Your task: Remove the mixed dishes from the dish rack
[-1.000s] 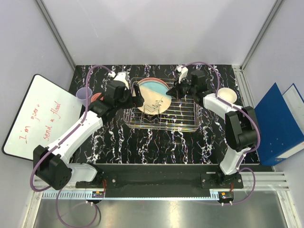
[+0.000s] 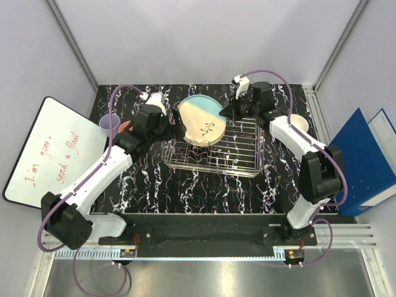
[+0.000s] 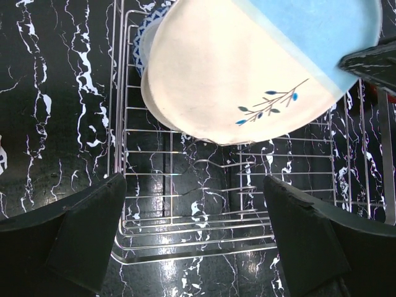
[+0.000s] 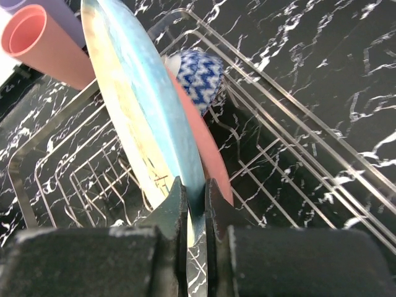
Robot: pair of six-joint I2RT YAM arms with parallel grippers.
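Observation:
A cream and light-blue plate [image 2: 201, 124] with a small leaf sprig stands tilted over the wire dish rack [image 2: 213, 167]. My right gripper is shut on the plate's edge, on its blue side. Behind it in the right wrist view are a pink-red plate [image 4: 213, 164] and a blue-and-white patterned dish [image 4: 199, 79], both in the rack. My left gripper stands open near the rack's left side, nothing between its fingers; the plate is ahead of it, apart from both. The rack's front part looks bare.
Left of the rack stand a purple cup [image 2: 110, 122] and an orange-pink cup [image 2: 125, 127]. A cream round dish [image 2: 299, 124] lies on the right. A whiteboard [image 2: 55, 151] and a blue binder [image 2: 371, 164] lean at the sides. The dark counter before the rack is clear.
The right gripper and the plate have shifted slightly to the right, and the plate looks bigger from above, hiding the red rim behind it. The left arm has barely moved.

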